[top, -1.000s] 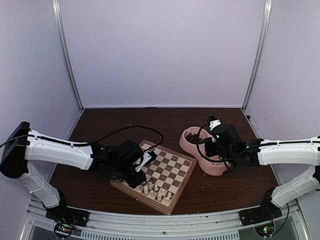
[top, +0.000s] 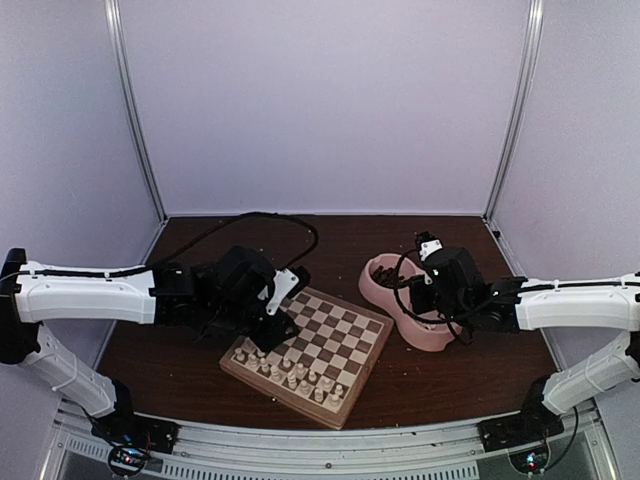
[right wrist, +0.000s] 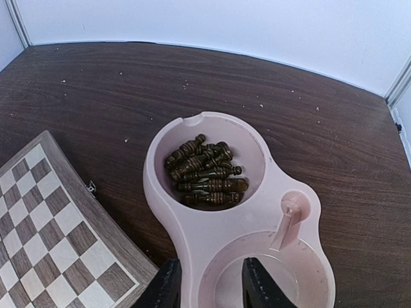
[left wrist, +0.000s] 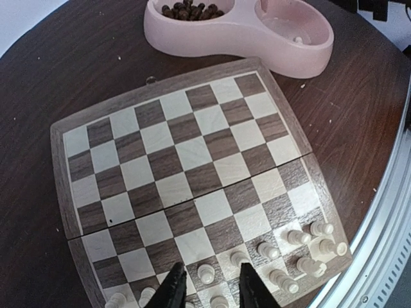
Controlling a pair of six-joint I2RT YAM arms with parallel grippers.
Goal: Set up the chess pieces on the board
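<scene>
The chess board (top: pixel 330 340) lies angled on the table, with several white pieces (top: pixel 301 380) upright along its near side. Over that side hangs my left gripper, its fingers apart. Between them in the left wrist view a white pawn (left wrist: pixel 205 274) stands on the board below, not gripped. Dark pieces (right wrist: pixel 207 172) lie in a heap in the round bowl of the pink double container (right wrist: pixel 192 240). My right gripper is open above the container's larger bowl, nothing between its fingers. A small pale piece (left wrist: pixel 298 40) lies in that bowl.
The board's raised wooden frame (left wrist: pixel 282 102) stands close to the pink container, with a narrow strip of table between. Dark table (right wrist: pixel 70 77) is free behind both. The board's far half is empty.
My left arm has lifted and drawn back from the board's near side, uncovering more white pieces at the near left. The right arm looks unmoved, and the board and container stay put.
</scene>
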